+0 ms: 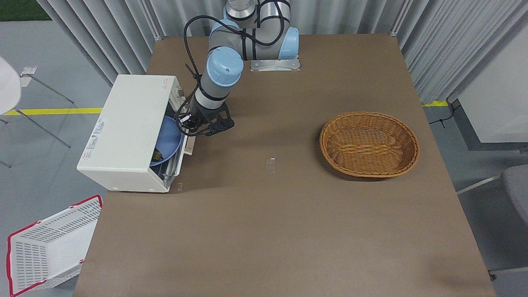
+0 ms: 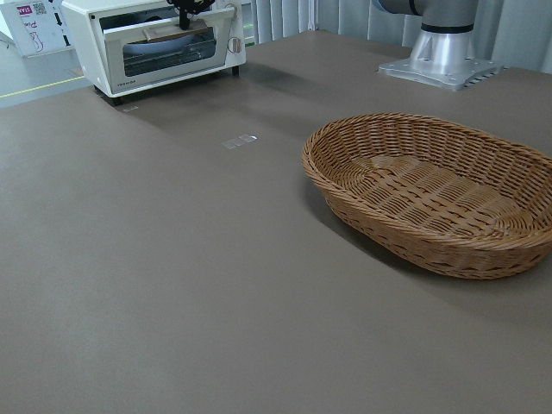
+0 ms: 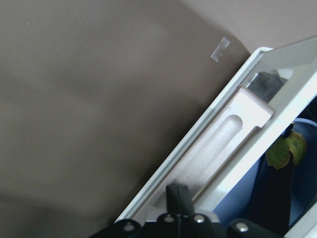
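Note:
The white toaster oven point(image 1: 126, 133) sits at the table's left, its glass door point(image 2: 168, 56) nearly upright. My black gripper is at the door's pale handle point(image 3: 233, 129), seen from above in the wrist view; whether it is open or shut is unclear. Inside the oven is a blue bowl point(image 1: 168, 138) with a dark item bearing a green top, likely an eggplant point(image 3: 277, 198), partly hidden by the door.
An oval wicker basket point(image 1: 368, 143) stands on the right of the brown table point(image 1: 297, 222). The middle and front of the table are clear. A white laundry basket point(image 1: 54, 245) is on the floor at lower left.

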